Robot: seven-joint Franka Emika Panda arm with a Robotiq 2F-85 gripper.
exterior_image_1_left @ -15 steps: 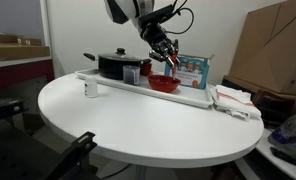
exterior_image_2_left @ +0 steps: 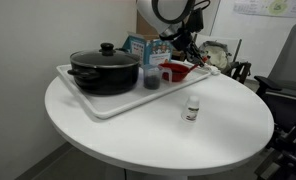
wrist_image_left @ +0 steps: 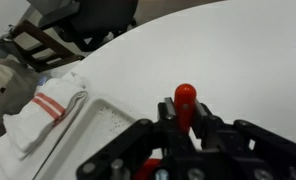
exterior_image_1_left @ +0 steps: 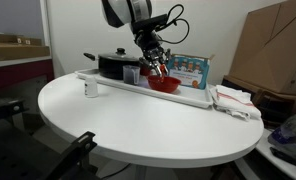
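My gripper is shut on a red object (wrist_image_left: 185, 94) with a rounded end, which sticks out past the fingertips in the wrist view. Most of its length is hidden by the fingers, so I cannot tell its full shape. In exterior view 1 the gripper hangs low over a red bowl (exterior_image_1_left: 166, 84) on the white tray. Whether the held object touches the bowl is not clear. Part of something red, likely that bowl, shows beneath the gripper.
On the tray (exterior_image_2_left: 120, 103) a black lidded pot (exterior_image_2_left: 105, 72) and a clear container (exterior_image_2_left: 152, 79) stand beside the bowl. A folded white towel (exterior_image_1_left: 235, 101) lies at the tray's right end. One small white bottle (exterior_image_1_left: 91, 88) stands apart; the table's front (exterior_image_1_left: 138, 135) is clear.
The gripper has come down and to the left in exterior view 1, from above the bowl's right part to lower over its left part. Bowl, pot and towel have stayed put.
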